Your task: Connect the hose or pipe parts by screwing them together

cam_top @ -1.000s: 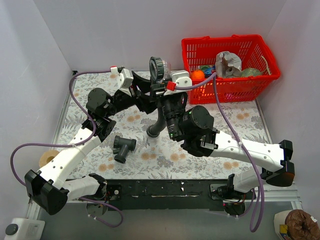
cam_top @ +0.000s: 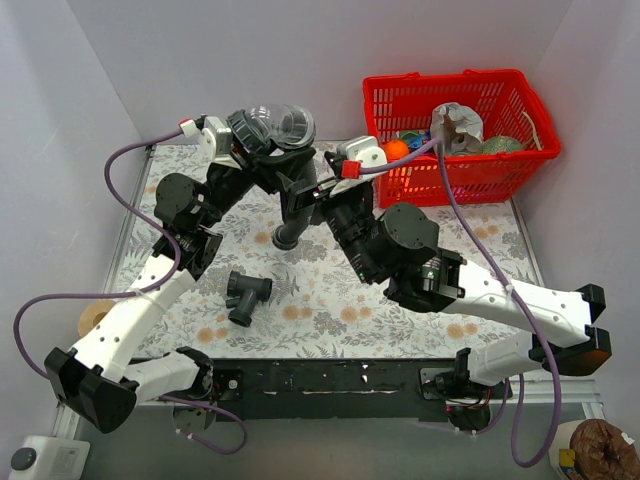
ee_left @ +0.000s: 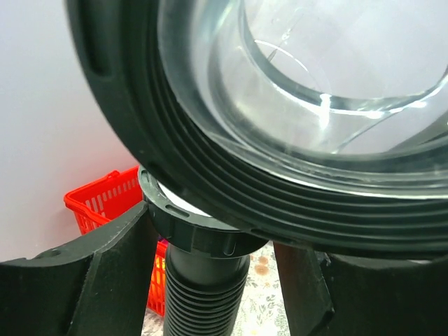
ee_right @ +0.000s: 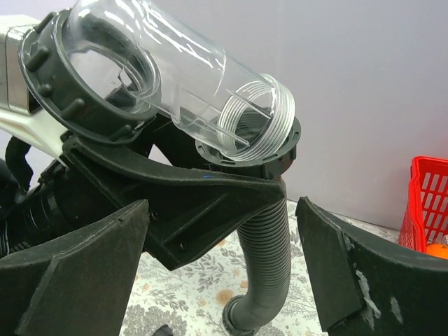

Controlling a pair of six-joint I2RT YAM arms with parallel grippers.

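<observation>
A clear tube [ee_right: 203, 91] with black ribbed cap [cam_top: 243, 132] lies tilted across the top of a grey corrugated hose [ee_right: 266, 252], whose collar [ee_left: 199, 234] sits between the fingers of my left gripper; they are at the collar, part open or closed on it, I cannot tell. My right gripper is open, just beside the left one, with nothing visible between its fingers. The hose runs down to a foot on the floral board. A grey T-fitting [cam_top: 245, 295] lies on the board, front left of the hose.
A red basket [cam_top: 388, 100] with assorted items stands at the back right. Walls [cam_top: 75, 150] bound the board [cam_top: 330, 320] at the sides and back. The board's front centre is clear.
The clear tube has tipped and shifted left over my left gripper. Both arms have moved slightly, the left wrist leftward, the right gripper back from it. The hose's foot has shifted left.
</observation>
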